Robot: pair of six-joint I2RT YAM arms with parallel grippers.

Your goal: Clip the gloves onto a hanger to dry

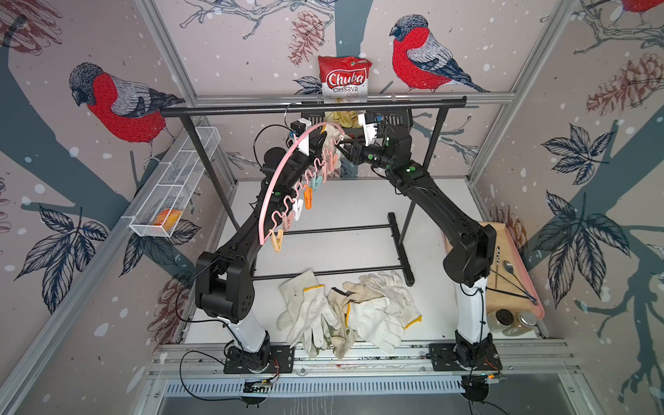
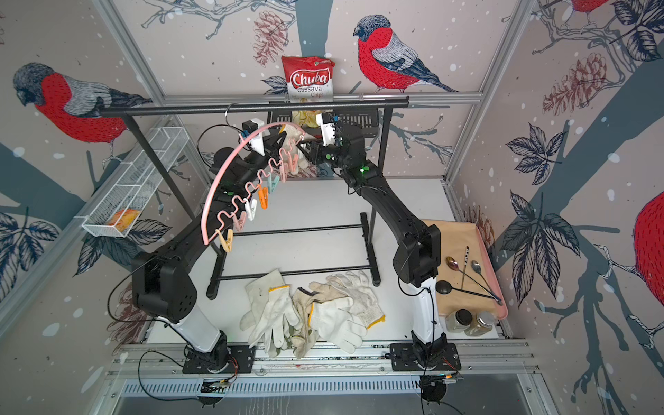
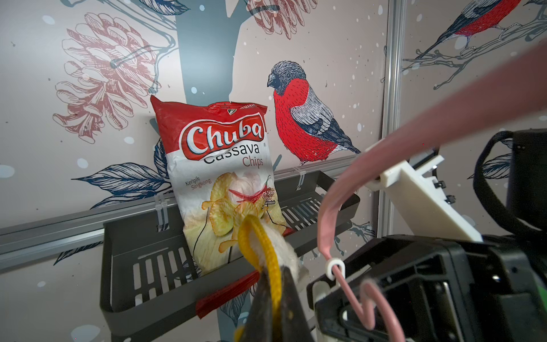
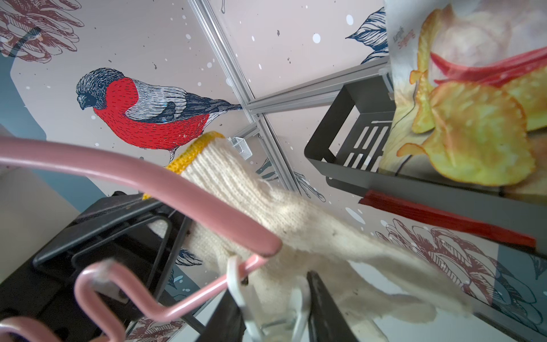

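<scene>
A pink curved hanger (image 1: 265,211) with several coloured clips hangs from the rack's bar. Behind its right end is a cream knit glove (image 4: 285,219) with a yellow-edged cuff (image 3: 253,236). My left gripper is shut on that cuff, the cloth pinched thin between its tips. Fingers of my right gripper press either side of a white clip (image 4: 250,302) at the hanger's end. The glove lies right behind this clip in the right wrist view; whether it is within the clip's bite cannot be seen. More gloves (image 1: 314,314) lie piled on the table front.
Black rack bar (image 1: 249,109) spans above both arms. A grey wall basket (image 3: 142,296) holding a chips bag (image 3: 228,188) is close behind the glove. White wire basket (image 1: 155,200) is at left; a tray with utensils (image 2: 449,249) and jars (image 2: 458,319) are at right.
</scene>
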